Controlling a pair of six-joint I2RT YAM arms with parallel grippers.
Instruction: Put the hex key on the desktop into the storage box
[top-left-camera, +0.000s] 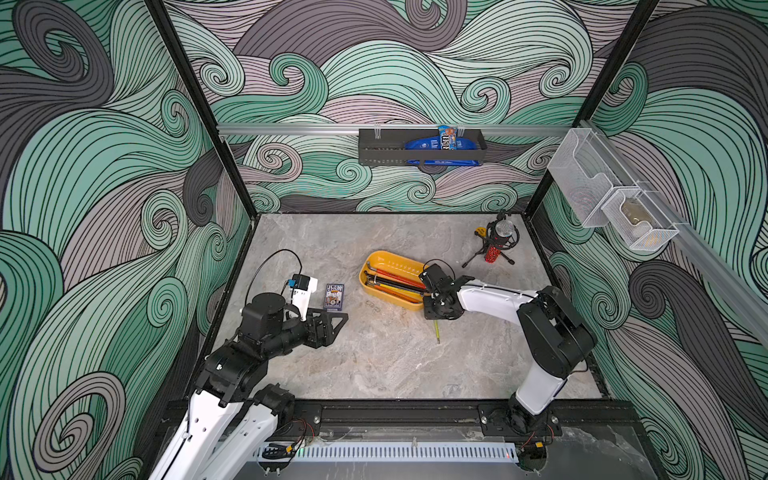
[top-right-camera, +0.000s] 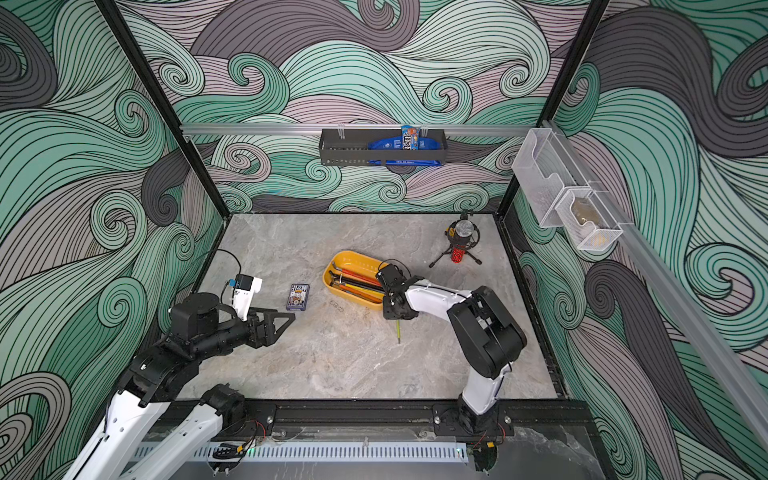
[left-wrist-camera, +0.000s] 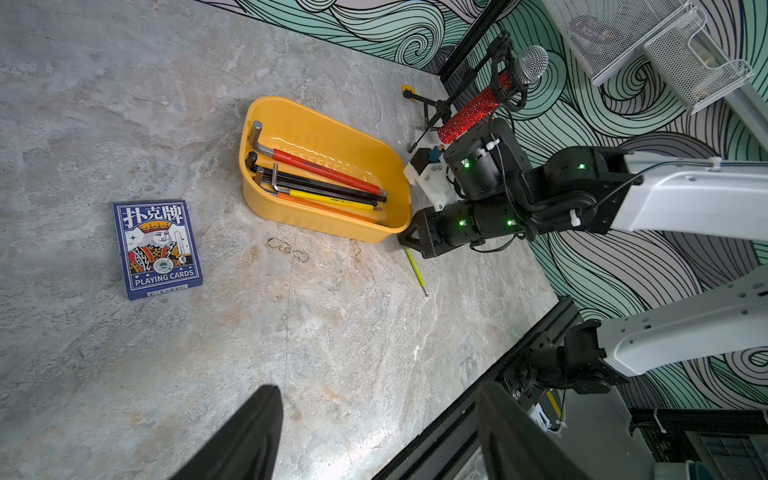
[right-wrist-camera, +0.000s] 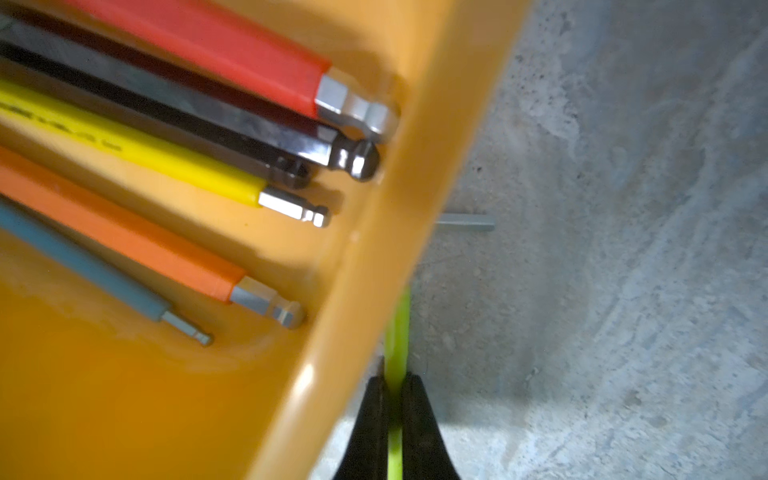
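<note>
In the right wrist view, a lime-green hex key (right-wrist-camera: 395, 352) is pinched between the fingertips of my right gripper. Its bare metal short arm (right-wrist-camera: 472, 221) pokes out past the box rim. From the left wrist view, the key's far end (left-wrist-camera: 417, 276) angles over the grey desktop. The storage box is the yellow tub (left-wrist-camera: 320, 220), right beside my right gripper; red, black, yellow, orange and blue-grey hex keys lie inside. At the left, my left gripper (top-left-camera: 342, 328) stands open and empty above the desk, away from the box.
A blue playing-card box (left-wrist-camera: 157, 248) lies left of the tub. Behind on the right, a microphone on a tripod (top-left-camera: 492, 240) stands on the desk. The front middle of the desktop is clear. Mesh baskets (top-left-camera: 592, 184) hang on the right wall.
</note>
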